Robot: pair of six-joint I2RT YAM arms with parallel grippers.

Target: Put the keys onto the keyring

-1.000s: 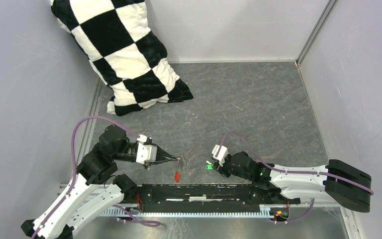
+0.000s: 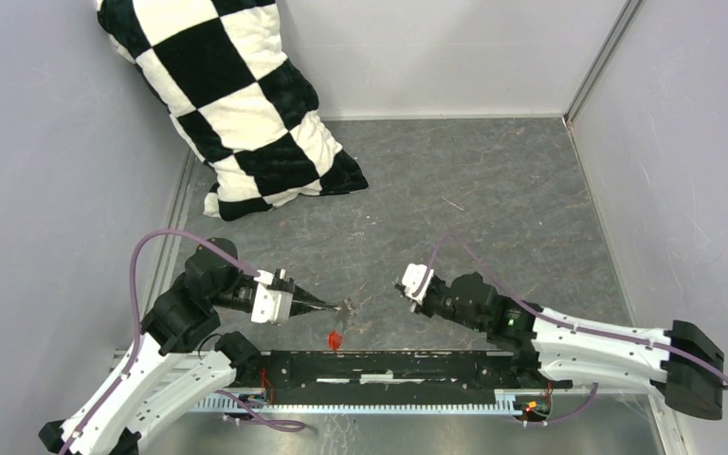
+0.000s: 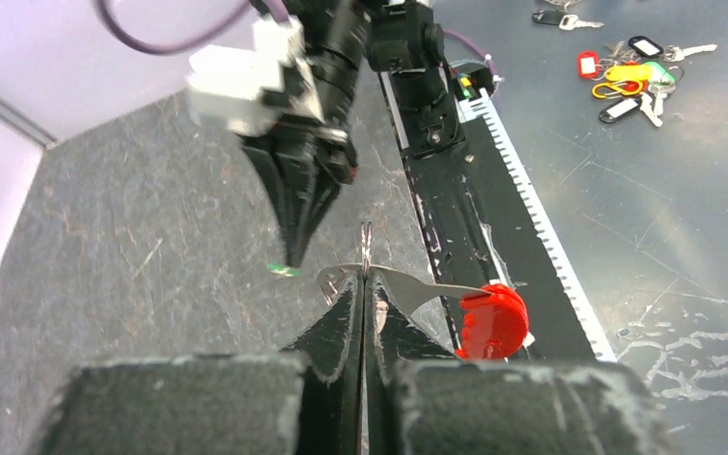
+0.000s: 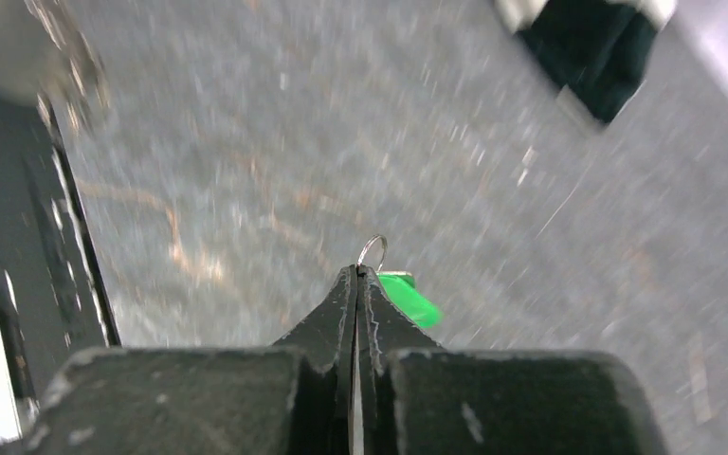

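In the left wrist view my left gripper is shut on a shiny metal piece point(image 3: 367, 248), with more thin metal crossing below and a red tag point(image 3: 495, 322) dangling at one end. From above, that red tag point(image 2: 335, 339) hangs below the left fingertips. My right gripper is shut on a thin wire ring point(image 4: 373, 247); its green tag point(image 4: 409, 300) pokes out behind the fingers. The left wrist view shows a bit of green tag point(image 3: 283, 270) under the right fingertips. The key that goes with it is hidden.
A checkered cushion point(image 2: 246, 104) leans at the back left of the grey floor. A dark rail point(image 2: 379, 379) runs along the front. Beyond it, several loose keys and tags, with a yellow clip point(image 3: 618, 89), lie on the bench. Mid floor is clear.
The left arm has barely moved.
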